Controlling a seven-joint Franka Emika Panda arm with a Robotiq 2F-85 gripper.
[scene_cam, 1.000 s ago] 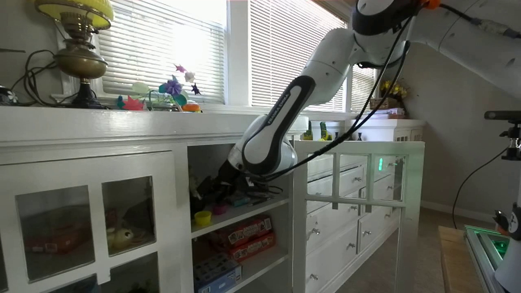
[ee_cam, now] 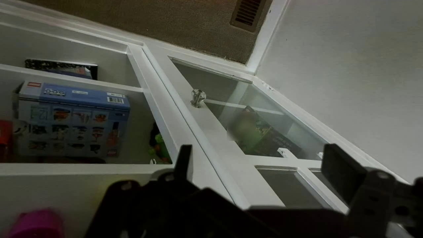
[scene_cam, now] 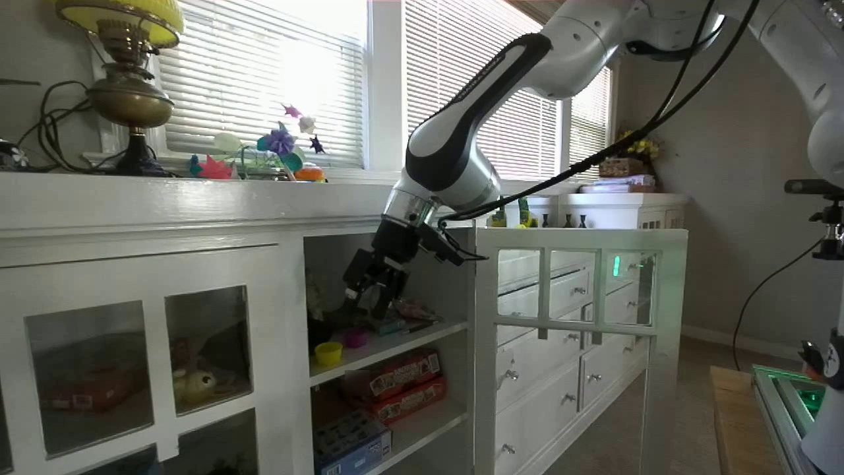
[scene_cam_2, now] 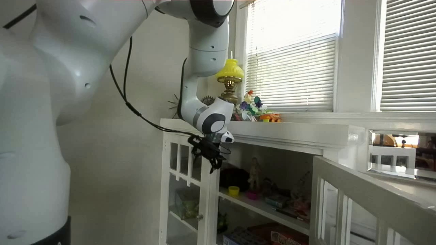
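My gripper is open, its two fingers spread wide with nothing between them in the wrist view. It hangs before the open upper shelf of the white cabinet, tilted downward. On that shelf, near the front edge, stands a yellow cup, with a magenta cup just behind it. Both cups are below my gripper in exterior view 1. The wrist view catches only the magenta cup at its lower left, together with the closed glass door beside the opening.
A doll and small clutter share the upper shelf. Below lie red boxes and a blue box. The opened cabinet door juts out on the right. A lamp and paper flowers stand on the cabinet top.
My gripper has drawn up and out from deep in the upper shelf, toward the front of the opening. The arm has shifted with it. Both cups look to be in the same places.
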